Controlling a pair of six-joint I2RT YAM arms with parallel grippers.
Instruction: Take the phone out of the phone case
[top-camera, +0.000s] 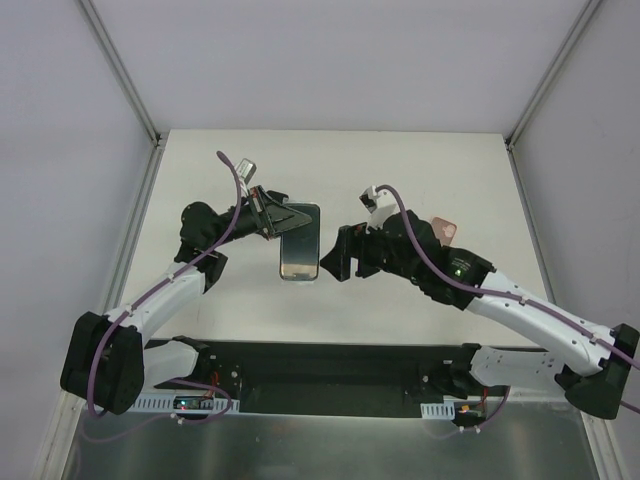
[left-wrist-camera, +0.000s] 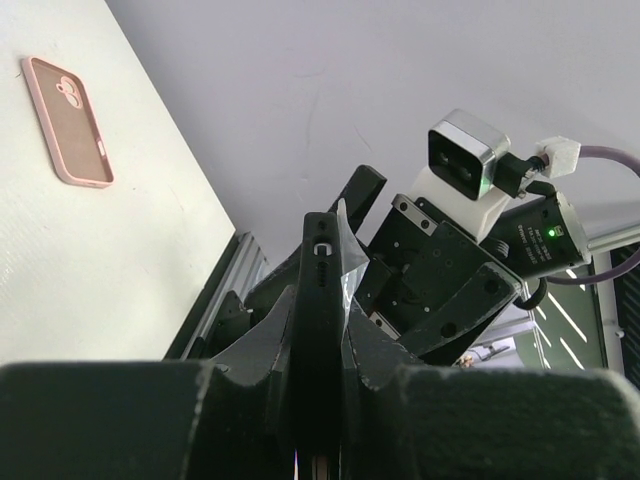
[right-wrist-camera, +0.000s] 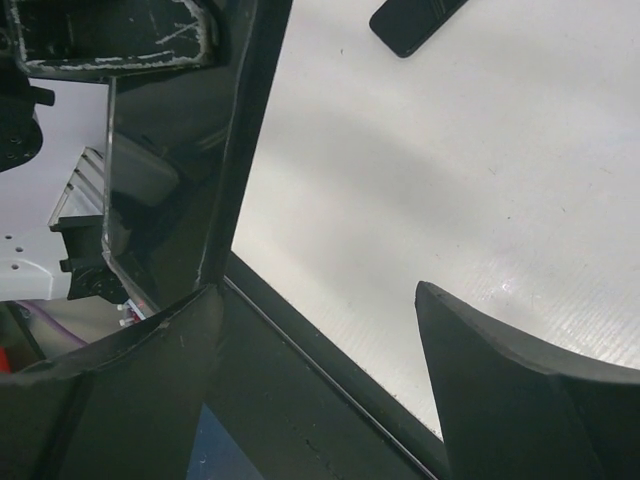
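Observation:
My left gripper (top-camera: 275, 215) is shut on a dark phone (top-camera: 300, 255), held above the table at the centre; in the left wrist view it is seen edge-on between the fingers, with a clear film along it. My right gripper (top-camera: 343, 255) stands just right of the phone, fingers apart with nothing between them. The phone's dark face and my left gripper's worn finger fill the upper left of the right wrist view (right-wrist-camera: 170, 180). Whether it still sits in a case is unclear. A pink phone case (left-wrist-camera: 65, 125) lies empty on the table at the right, partly behind the right arm in the top view.
The white table (top-camera: 340, 165) is clear across the back and middle. A small black object (right-wrist-camera: 415, 22) lies on it at the top of the right wrist view. Walls border both sides; the table's dark front edge runs below the arms.

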